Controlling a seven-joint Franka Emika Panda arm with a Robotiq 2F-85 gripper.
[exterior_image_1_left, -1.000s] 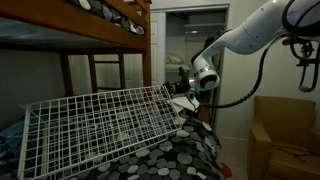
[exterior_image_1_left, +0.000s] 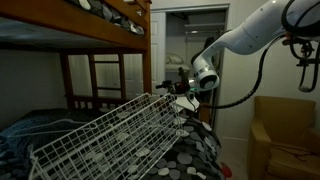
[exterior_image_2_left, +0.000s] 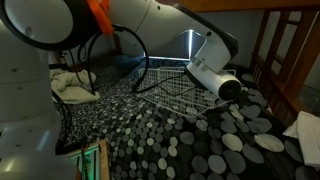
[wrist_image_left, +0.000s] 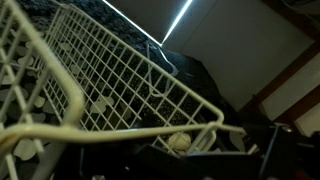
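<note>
A white wire basket (exterior_image_1_left: 110, 140) stands tilted on the dotted bedding in exterior view 1. In exterior view 2 the wire basket (exterior_image_2_left: 180, 90) shows beyond the arm. My gripper (exterior_image_1_left: 182, 88) is at its upper right corner in exterior view 1. The wrist view has the basket's wire side (wrist_image_left: 120, 75) stretching up to the left, its rim running across just above the dark gripper. The gripper's fingers are too dark to tell how far apart they stand, or whether they touch the rim.
Dark bedding with grey dots (exterior_image_2_left: 150, 150) lies beneath the basket. A wooden bunk bed frame (exterior_image_1_left: 75, 38) rises above and behind at the left. A tan armchair (exterior_image_1_left: 285, 135) stands at the right.
The basket has swung and tipped: its broad wire face, flat toward exterior view 1 before, now slants with the left end lower. The arm looks almost still.
</note>
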